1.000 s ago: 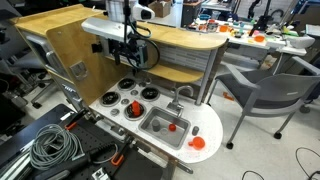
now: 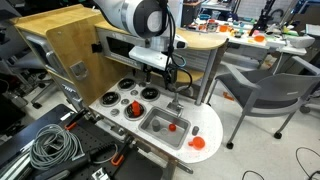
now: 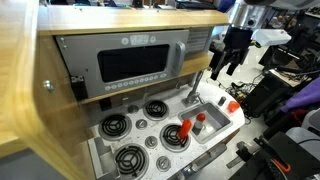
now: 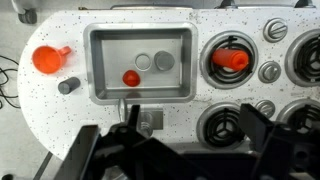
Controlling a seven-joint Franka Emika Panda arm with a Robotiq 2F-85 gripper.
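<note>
My gripper hangs high above the counter, with its dark fingers well apart and nothing visible between them. Below it in the wrist view lies a grey sink (image 4: 110, 55), holding a small red round object (image 4: 131, 77). A red object (image 4: 232, 58), longer than it is wide, lies over one stove burner to the right of the sink. Left of the sink stand an orange-red mug (image 4: 46, 58) and a small dark cylinder (image 4: 68, 86). In the second exterior view, the gripper (image 3: 232, 65) is up near the sink end, touching none of these.
A faucet (image 2: 178, 98) rises at the sink's back edge. Several burners (image 3: 130, 160) fill the stove side. An oven or microwave (image 3: 130, 62) and a wooden shelf (image 2: 195, 40) stand behind the counter. Coiled cable (image 2: 55, 148) lies in front.
The arm has swung right, from over the stove toward the sink, staying high. The objects on the counter have not moved.
</note>
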